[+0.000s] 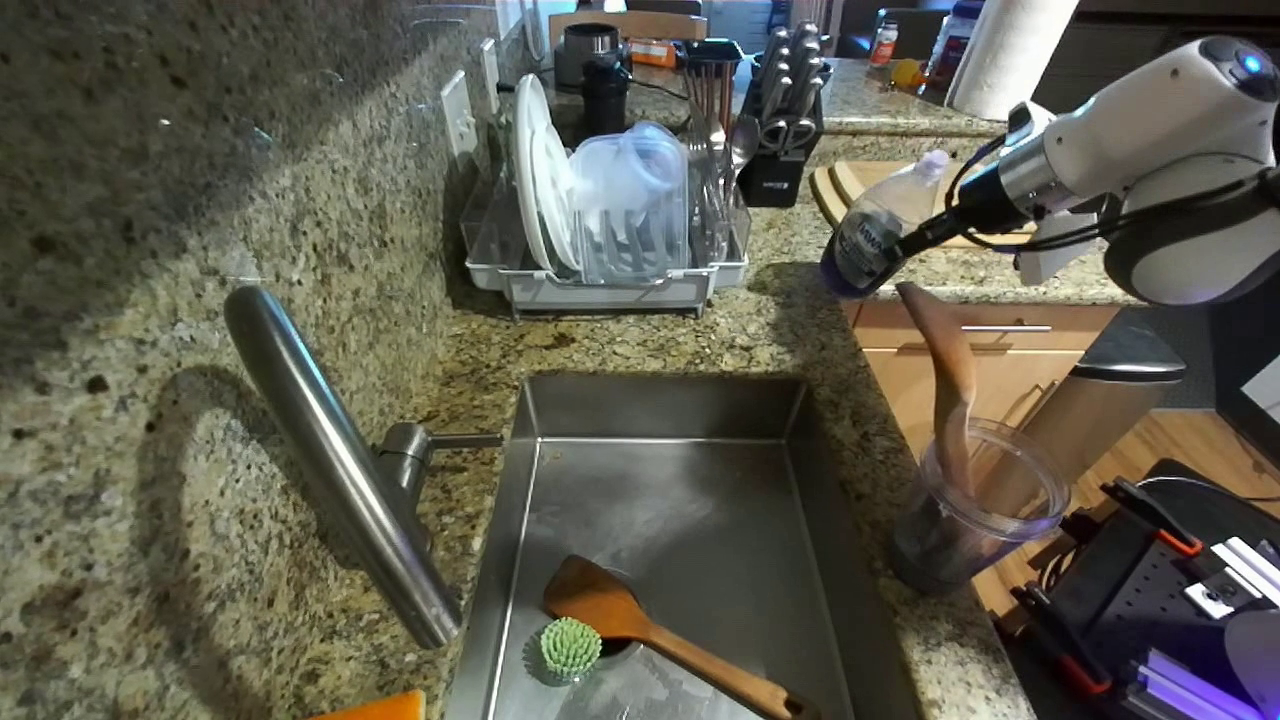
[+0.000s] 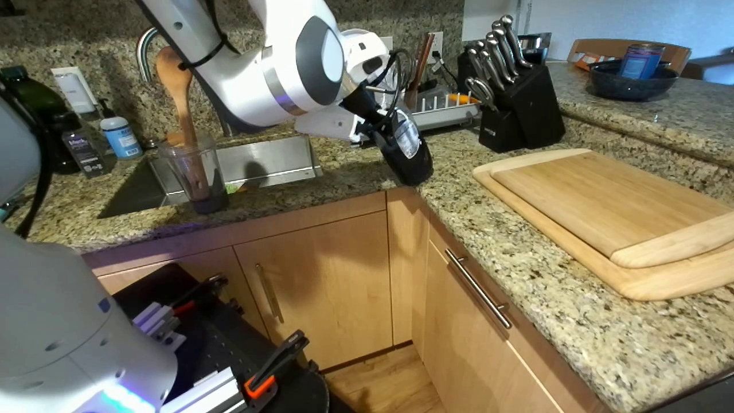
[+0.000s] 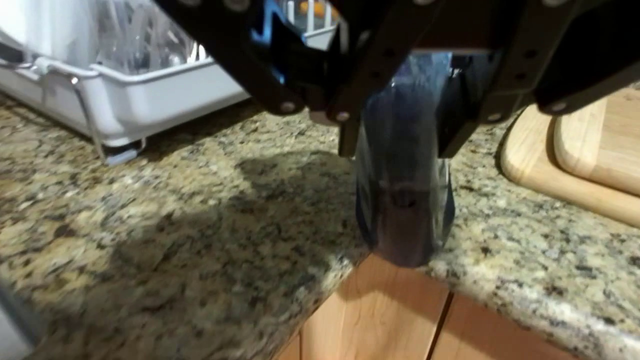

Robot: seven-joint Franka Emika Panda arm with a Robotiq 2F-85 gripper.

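Note:
A clear bottle of dark purple liquid point(image 1: 860, 254) hangs tilted in my gripper point(image 1: 900, 248), its white cap end leaning right in exterior view 1. The bottle's label shows in exterior view 2, where the bottle point(image 2: 409, 148) is at the inner corner of the counter. In the wrist view both fingers of my gripper press against the sides of the bottle point(image 3: 405, 198), and its base points down over the counter's edge. A clear container point(image 1: 978, 516) with a wooden spoon point(image 1: 948, 360) stands at the sink's right edge.
The steel sink point(image 1: 672, 504) holds a wooden spatula point(image 1: 684, 648) and a green brush point(image 1: 570, 648). Behind are a dish rack point(image 1: 600, 292) and a knife block point(image 2: 519, 110). Cutting boards point(image 2: 619, 206) lie on the counter to the right.

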